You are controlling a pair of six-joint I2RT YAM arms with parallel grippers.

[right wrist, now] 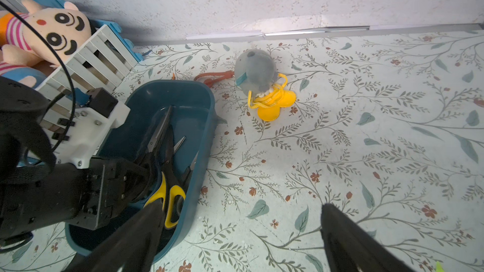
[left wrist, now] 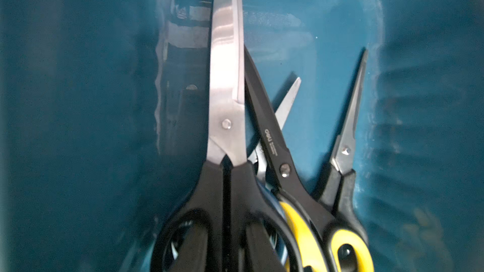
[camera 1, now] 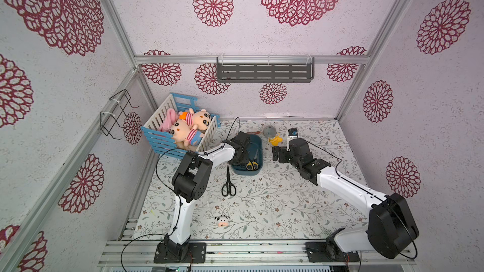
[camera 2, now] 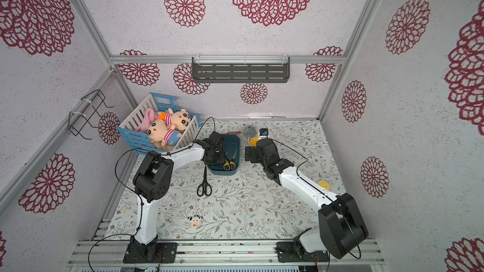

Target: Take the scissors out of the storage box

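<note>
A dark blue storage box point(right wrist: 200, 138) holds several scissors. In the left wrist view, the uppermost are large scissors with silver blades point(left wrist: 226, 70) and black handles. Beneath and right of them lie black-bladed scissors with yellow handles point(left wrist: 305, 239) and smaller black-handled scissors point(left wrist: 348, 156). My left gripper is down inside the box, its fingers on either side of the large scissors' handle stems; whether they press on them I cannot tell. Right of the box, my right gripper stands open and empty above the table. Another black pair of scissors point(camera 1: 228, 187) lies on the table in front of the box.
Left of the box stands a blue-and-white crate point(camera 1: 163, 143) with plush dolls. A grey-and-yellow toy point(right wrist: 255, 70) lies behind, right of the box. A small cow-faced toy point(camera 1: 222, 220) sits near the front. Table space at front right is clear.
</note>
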